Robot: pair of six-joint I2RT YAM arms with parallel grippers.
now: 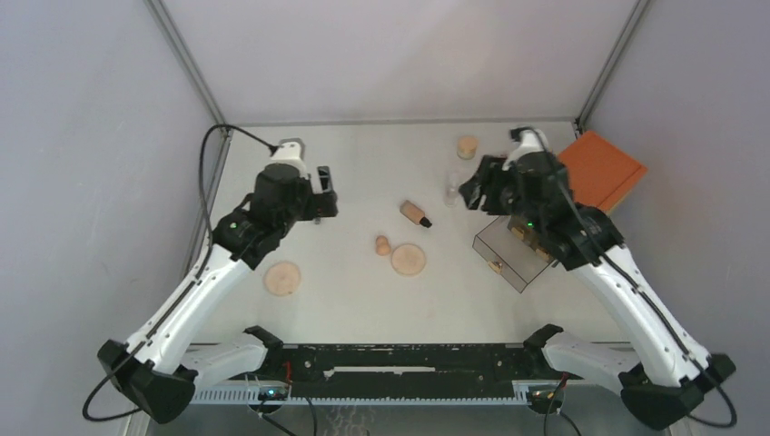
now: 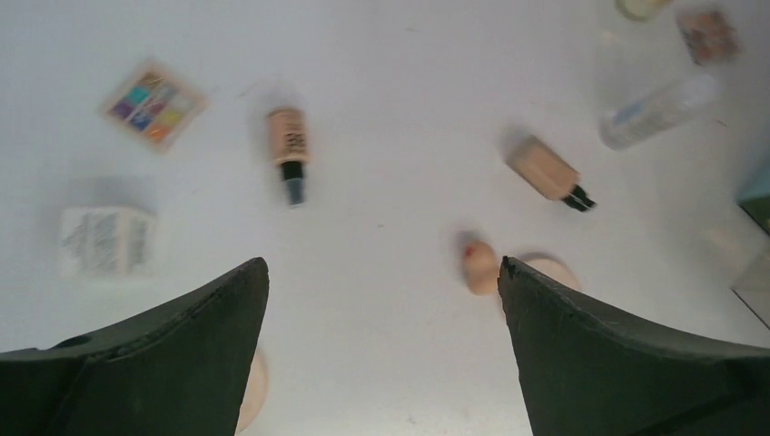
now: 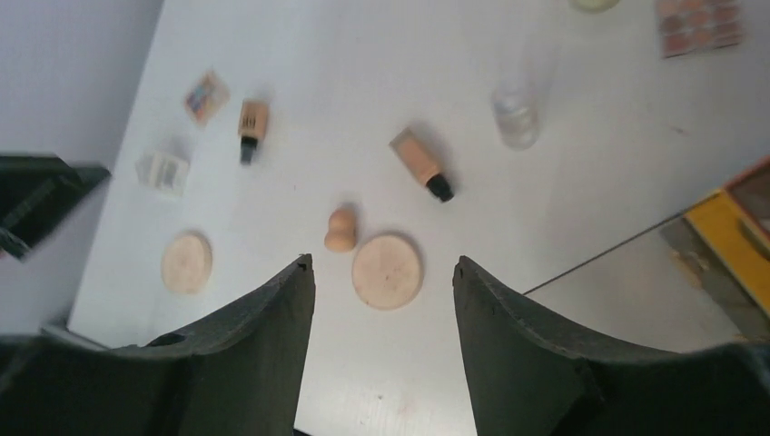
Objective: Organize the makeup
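Note:
An orange organizer (image 1: 607, 173) stands at the right, its clear lower drawer (image 1: 504, 268) out. Two makeup bottles (image 2: 543, 171) (image 2: 287, 141), a clear bottle (image 2: 649, 118), eyeshadow palettes (image 2: 150, 104) (image 3: 699, 27), a small sponge (image 1: 382, 246), round pads (image 1: 408, 260) (image 1: 281, 278) and a clear box (image 2: 107, 241) lie on the table. My left gripper (image 1: 322, 195) hangs high over the left side, open and empty. My right gripper (image 1: 474, 191) hangs high left of the organizer, partly open, empty in its blurred wrist view.
A pale jar (image 1: 467, 145) stands at the back. Walls bound the table (image 1: 381, 309) at back and sides; its middle and front have free room.

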